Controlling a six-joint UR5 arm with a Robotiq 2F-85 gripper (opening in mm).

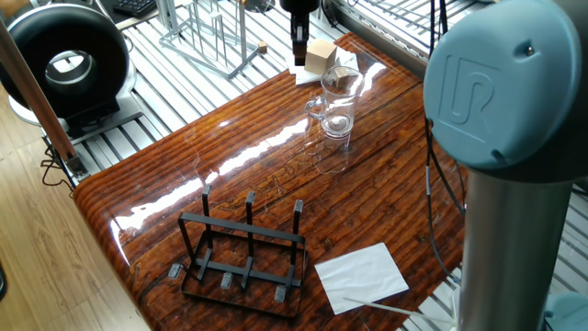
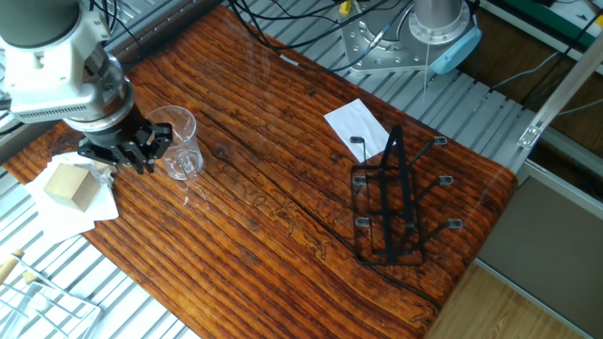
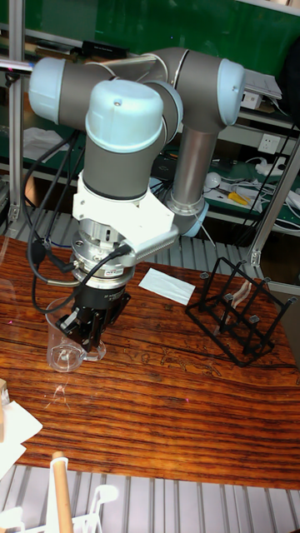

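Observation:
A clear glass mug [image 1: 340,101] stands upright on the wooden table, its handle on the left in exterior view 1. My gripper [image 1: 299,61] hangs near the top of that view, its black tip just left of a wooden block. In exterior view 2 the gripper [image 2: 143,162] overlaps the left side of the mug [image 2: 181,151]. Exterior view 3 has the gripper [image 3: 93,342] in front of the mug's [image 3: 64,346] right side, near its handle. Contact with the glass cannot be made out, nor can the gap between the fingers.
A black wire rack [image 1: 243,262] stands at the opposite end of the table, with a white sheet [image 1: 361,278] beside it. Near the mug, a wooden block [image 2: 72,186] rests on white paper [image 2: 99,209]. Bare tabletop [image 2: 273,207] lies between mug and rack.

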